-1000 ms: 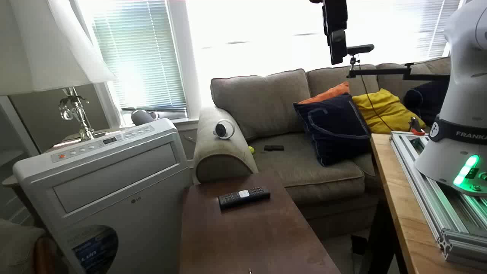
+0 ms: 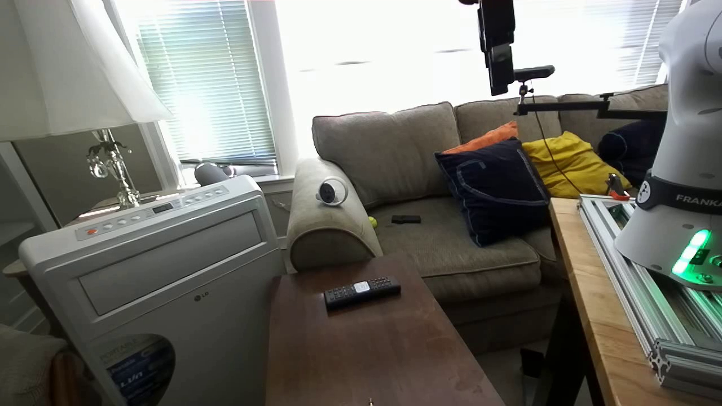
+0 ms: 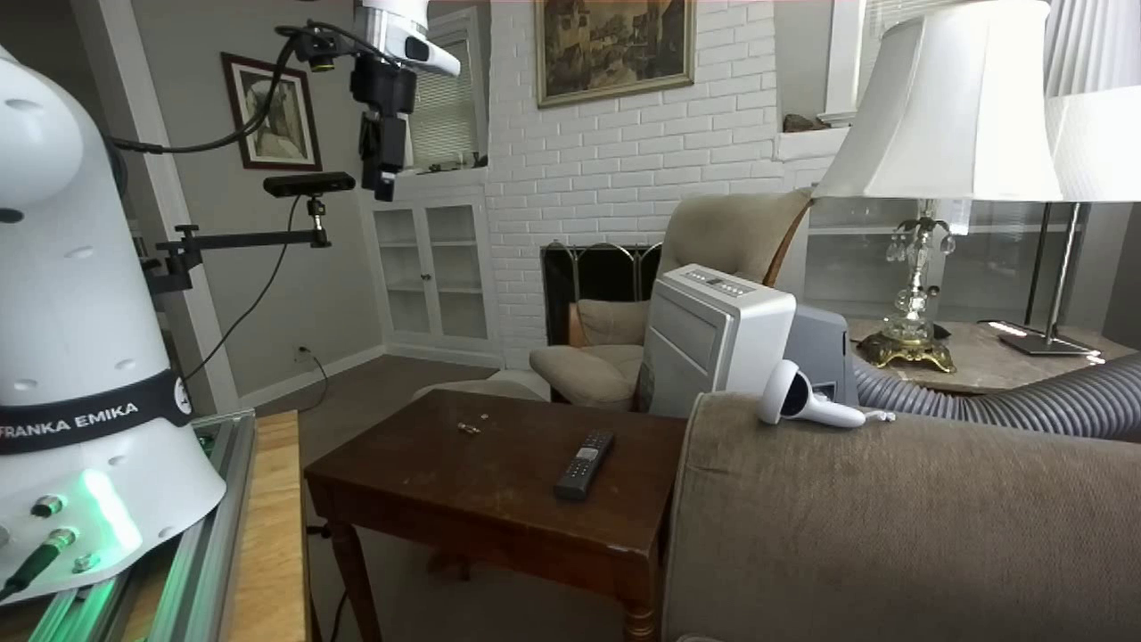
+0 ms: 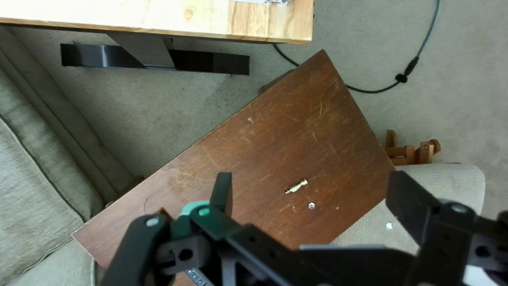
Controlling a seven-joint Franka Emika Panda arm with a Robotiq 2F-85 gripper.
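High above the brown wooden table (image 3: 428, 449), my gripper is open, its two black fingers wide apart with nothing between them. A black remote control (image 2: 362, 292) lies flat on the table's end by the sofa arm. In the wrist view only a bit of the remote (image 4: 197, 276) shows; my gripper's body hides most of it. Nearer the table's other end lie a small brass-coloured piece (image 4: 296, 186) and a tiny round, shiny thing (image 4: 312, 205). From the side, the gripper (image 3: 382, 176) hangs pointing down, well clear of everything on the table.
The sofa (image 2: 399, 149) and its arm border one end of the table, and a white portable air conditioner (image 2: 169, 270) stands close by. The robot's wooden bench (image 3: 273, 535) is across a gap. A camera on a bracket (image 3: 310, 185) sticks out near the arm. Most of the tabletop is bare.
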